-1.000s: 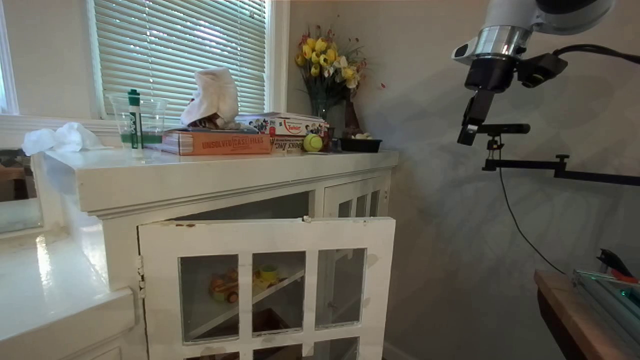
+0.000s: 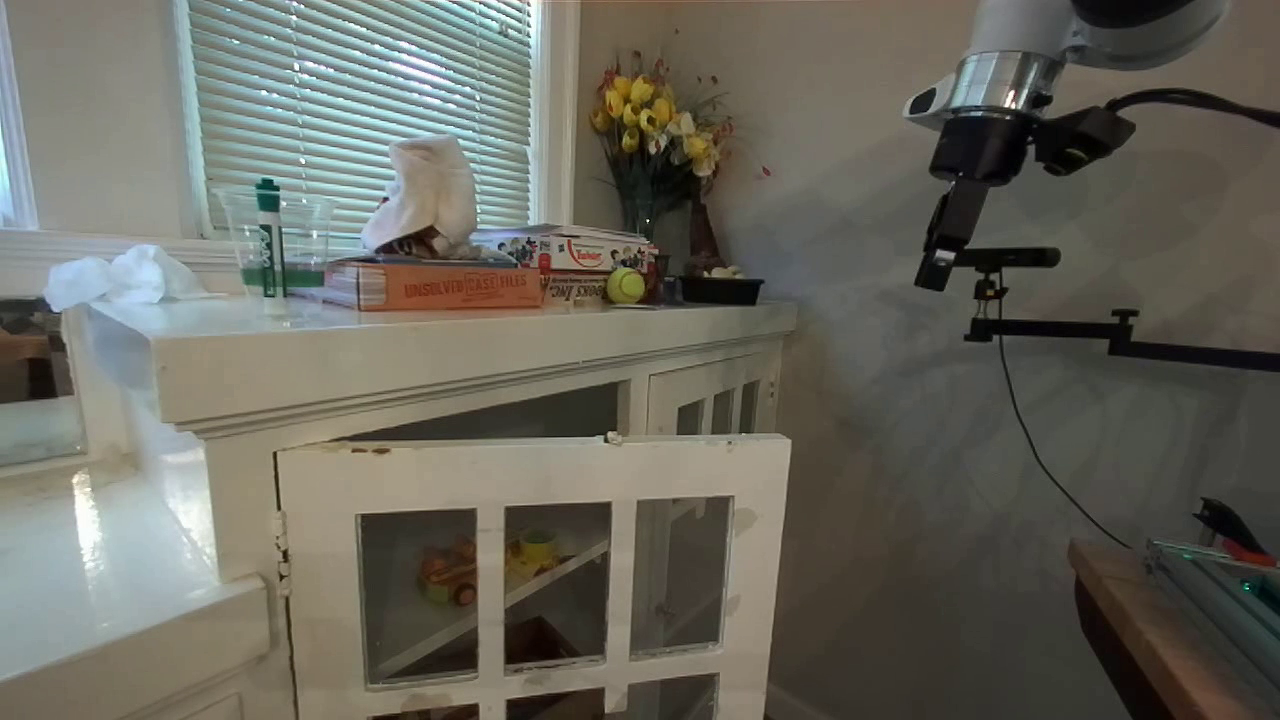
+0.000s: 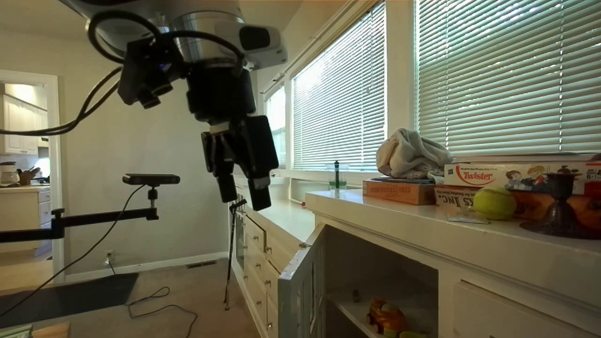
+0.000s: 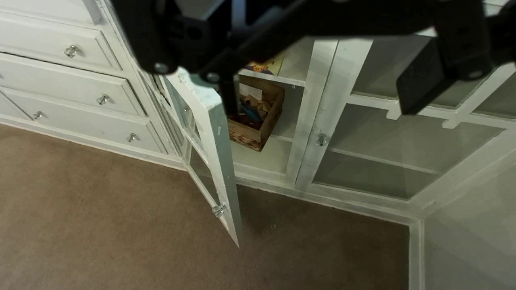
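High in the air, clear of the white cabinet, hangs my gripper [image 3: 243,196]; in the wrist view its two fingers stand wide apart with nothing between them, so it is open. Below it, the glass-paned cabinet door [image 2: 696,468] is swung outward. Inside the cabinet, an orange toy car [image 3: 387,316] rests on a shelf. A wooden box [image 4: 247,137] with assorted contents shows lower in the cabinet in the wrist view. The neighbouring cabinet door [image 4: 305,166] is closed.
The cabinet top holds a green marker [image 2: 271,240] by a clear cup, an orange game box [image 2: 444,288] under a cloth [image 2: 434,198], a Twister box [image 3: 479,174], a tennis ball [image 3: 494,203] and a dark candlestick [image 3: 560,203]. A camera arm [image 2: 1056,330] stands at the right.
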